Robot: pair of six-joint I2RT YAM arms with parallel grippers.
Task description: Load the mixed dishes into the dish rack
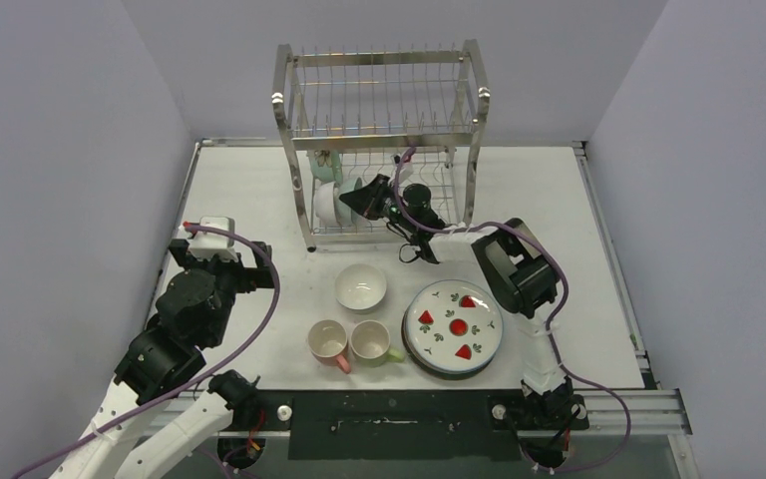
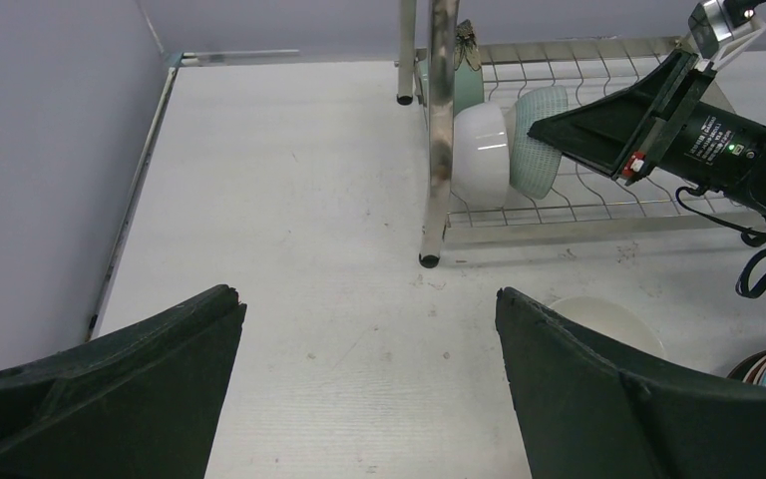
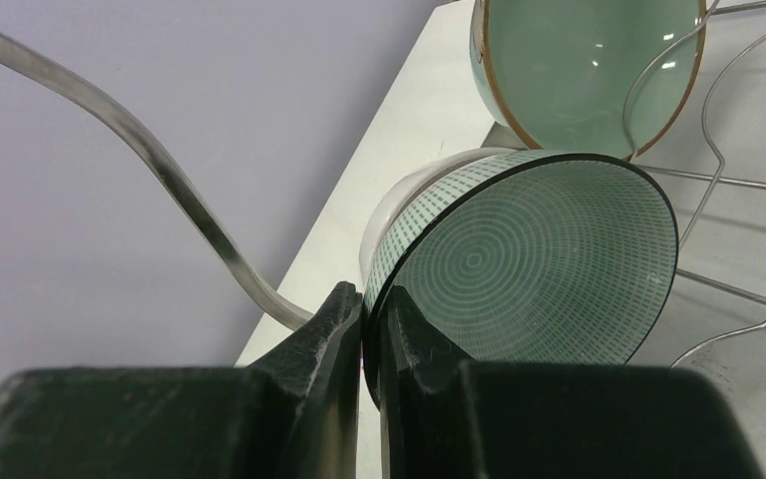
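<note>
My right gripper is shut on the rim of a pale green patterned bowl (image 3: 539, 259), which is on its side in the lower tier of the dish rack (image 1: 386, 142). Right against it, to its left, a white bowl (image 2: 480, 157) stands on edge in the rack. Behind them is a green bowl with a brown rim (image 3: 588, 70). My left gripper hangs open and empty over the left of the table. On the table are a white bowl (image 1: 361, 287), a pink-handled cup (image 1: 328, 340), a green-handled cup (image 1: 370, 341) and stacked plates (image 1: 456, 327).
A metal rack post (image 2: 440, 130) stands just left of the racked bowls. The upper tier (image 1: 383, 95) is empty and overhangs the right gripper. Bare table lies on both sides of the rack, and the lower tier's right part is clear.
</note>
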